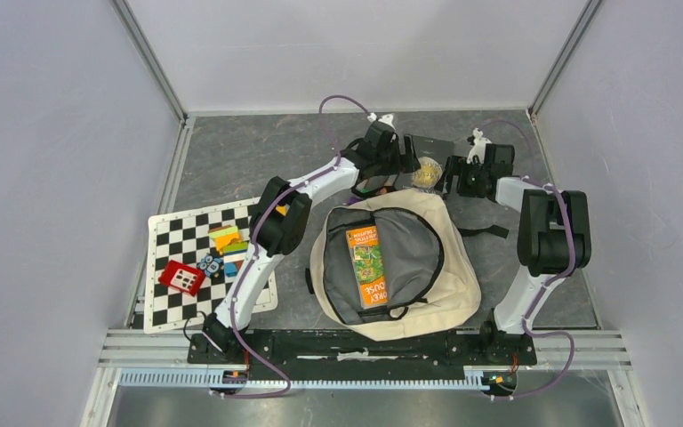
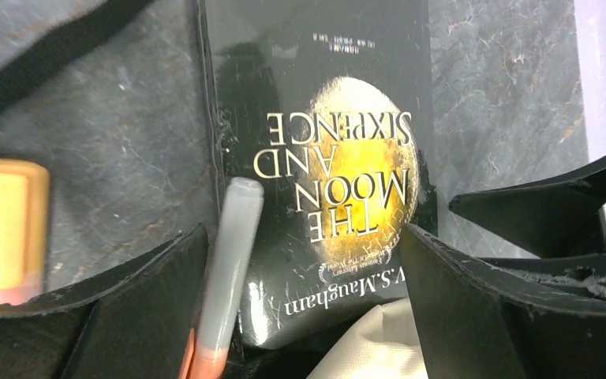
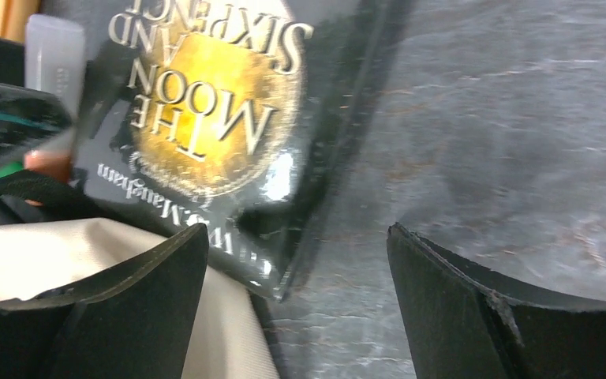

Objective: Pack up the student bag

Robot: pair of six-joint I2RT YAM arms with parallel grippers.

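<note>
A black book (image 2: 323, 79), "The Moon and Sixpence" (image 3: 205, 118), lies on the grey table at the back right, between my two grippers. In the left wrist view, my left gripper is over the book and a pale marker-like item (image 2: 233, 245), fingers apart. My right gripper stands open at the book's right edge, with book and bare table between its fingertips. The cream-and-grey student bag (image 1: 453, 276) lies open at the front, an orange book (image 1: 366, 267) inside.
A checkered board (image 1: 173, 311) with a red item (image 1: 182, 276) and small blocks lies at the left. A black strap (image 1: 485, 231) extends right of the bag. The back left of the table (image 1: 249, 151) is clear.
</note>
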